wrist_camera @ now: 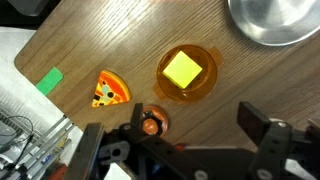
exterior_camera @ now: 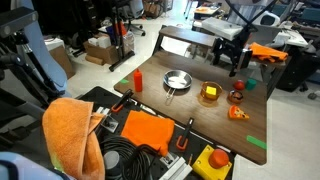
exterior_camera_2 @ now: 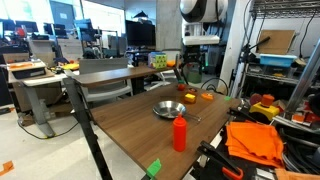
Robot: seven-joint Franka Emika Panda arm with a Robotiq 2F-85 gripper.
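My gripper is open over the wooden table, its dark fingers spread with nothing between them. Ahead of it in the wrist view lies a brown see-through dish point(wrist_camera: 204, 89) holding a yellow block point(wrist_camera: 182, 70). A smaller brown bowl point(wrist_camera: 163, 111) with something reddish inside sits near the left finger. To the left is a toy pizza slice point(wrist_camera: 111, 89). The metal pan point(wrist_camera: 275, 18) is cut off at the upper right. In exterior view 1, my gripper point(exterior_camera: 237, 68) hangs above the table, behind the dish. A red ball point(exterior_camera: 239, 85) and a green cup point(exterior_camera: 251, 84) are close by.
A red bottle point(exterior_camera: 138, 82) stands at the table's left side. Black clamps, an orange cloth point(exterior_camera: 148, 131) and a yellow-and-red device point(exterior_camera: 212, 161) line the front edge. Bare wood point(exterior_camera_2: 127, 111) shows left of the pan.
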